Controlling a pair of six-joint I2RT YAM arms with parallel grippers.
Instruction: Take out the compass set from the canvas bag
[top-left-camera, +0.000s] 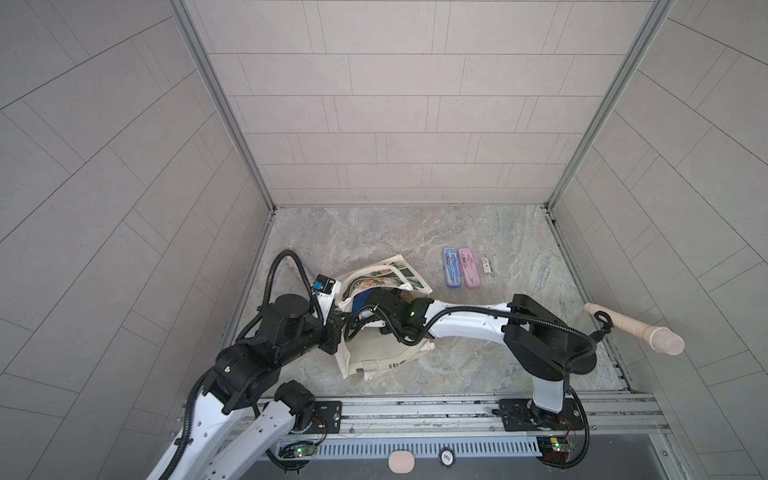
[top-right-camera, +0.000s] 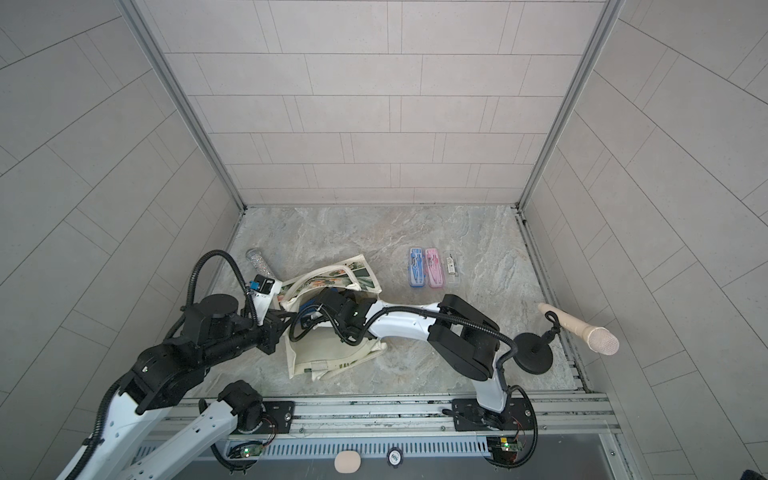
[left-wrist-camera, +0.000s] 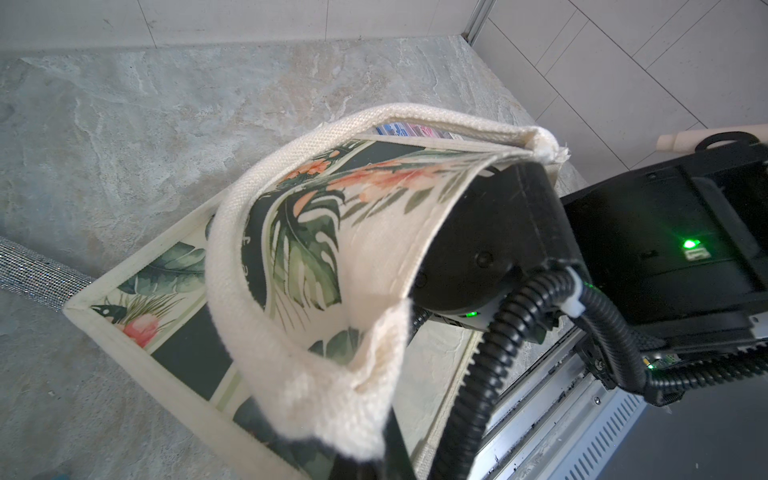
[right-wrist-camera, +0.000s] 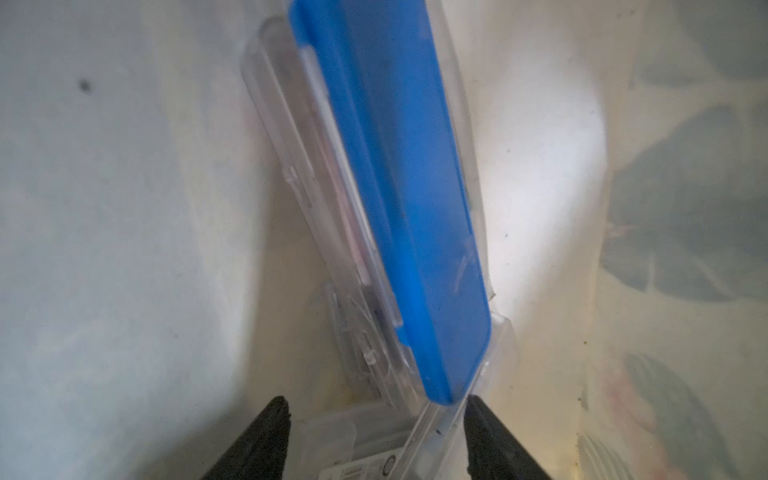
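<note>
The cream canvas bag with leaf-print sides lies open towards the front of the table. Inside it, the right wrist view shows a blue plastic case standing at a slant against clear cases, with a labelled clear box below. My right gripper is inside the bag, its fingers apart on either side of the cases' lower end. At the bag's left side, my left gripper is shut on the cloth where the white handle meets the rim; its fingertips are mostly hidden.
Beyond the bag, a blue case and a pink case lie side by side, with a small clear packet to their right. A glittery tube rests behind the left arm. The table's back is clear.
</note>
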